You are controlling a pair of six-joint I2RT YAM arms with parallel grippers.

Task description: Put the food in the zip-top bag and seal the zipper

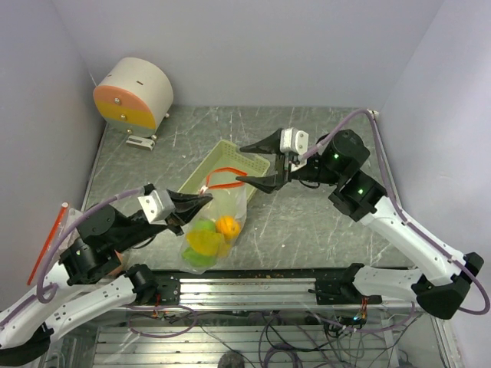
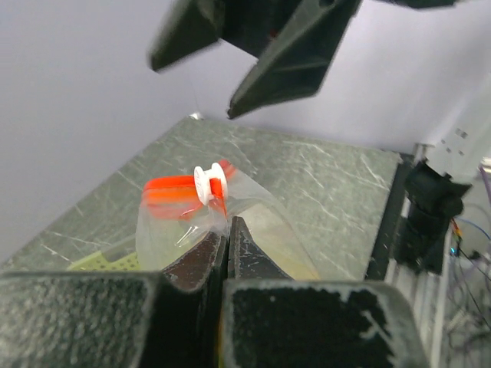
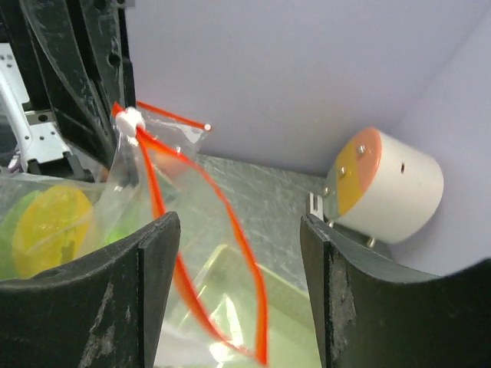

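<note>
A clear zip bag (image 1: 227, 204) with an orange zipper edge hangs from my left gripper (image 1: 207, 201), which is shut on its rim close to the white slider (image 2: 209, 182). Inside it are an orange food piece (image 1: 228, 226), a yellow one (image 1: 205, 242) and green ones (image 1: 201, 259). The orange-edged mouth (image 3: 219, 192) gapes in the right wrist view. My right gripper (image 1: 239, 164) stands open, its fingers spread just right of the bag's mouth, with nothing held between them.
Behind the bag, a pale green basket (image 1: 201, 170) rests on the grey table (image 1: 299, 238). Another orange-edged bag (image 1: 47, 244) lies at far left, partly hidden by the left arm. A round-fronted cabinet (image 1: 134, 96) stands at back left.
</note>
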